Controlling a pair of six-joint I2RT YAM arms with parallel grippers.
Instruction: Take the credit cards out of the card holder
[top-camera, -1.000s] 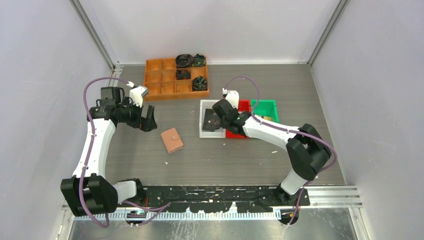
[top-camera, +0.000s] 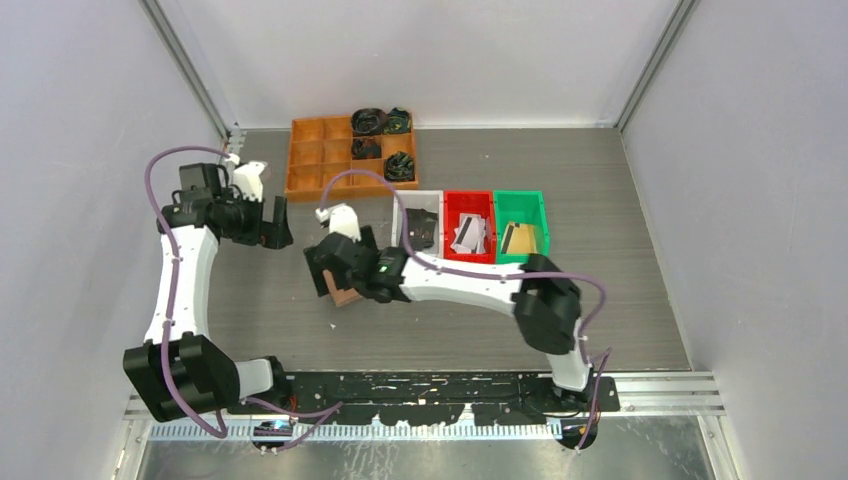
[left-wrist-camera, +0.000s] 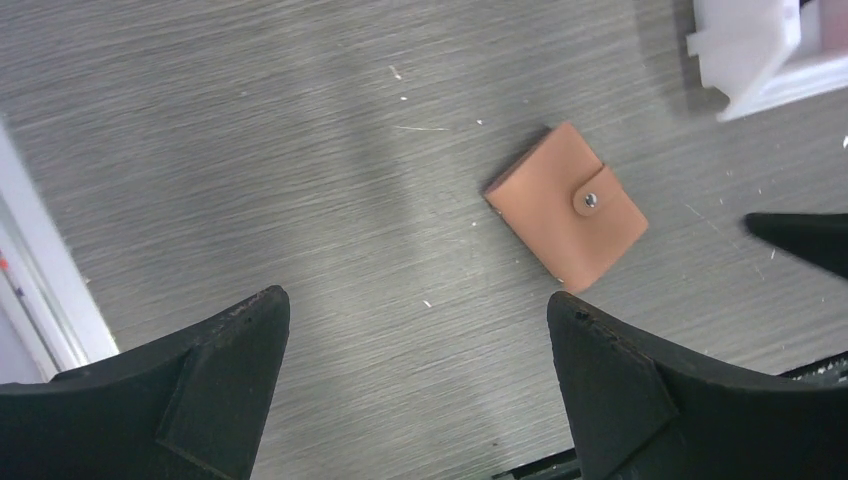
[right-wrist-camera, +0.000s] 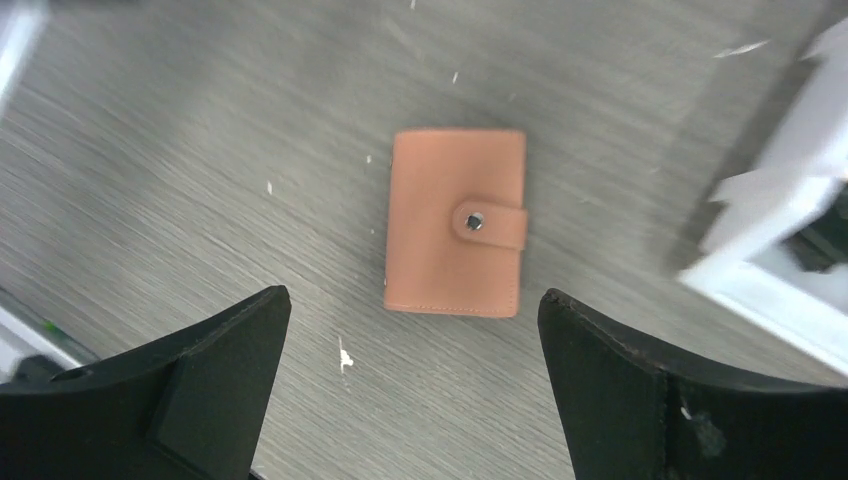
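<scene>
A tan card holder (right-wrist-camera: 440, 240) lies flat on the table, its snap strap fastened. In the top view only a corner of the card holder (top-camera: 343, 296) shows, the rest being under my right gripper (top-camera: 340, 268). From the right wrist view, the right gripper is open above it, fingers apart with nothing between. My left gripper (top-camera: 277, 225) is open and empty, off to the left. The left wrist view has the card holder (left-wrist-camera: 570, 210) beyond the left gripper, nearer its right finger. No cards show in the closed holder.
Right of the holder stand three joined bins: white (top-camera: 397, 225) with dark items, red (top-camera: 455, 256) with pale cards, green (top-camera: 545, 215) with yellowish cards. An orange compartment tray (top-camera: 308, 155) with dark rolled items sits behind. The front table area is clear.
My right arm has swung left from the bins to over the card holder. The bins have shifted slightly left and back. The left gripper has moved a little left and back.
</scene>
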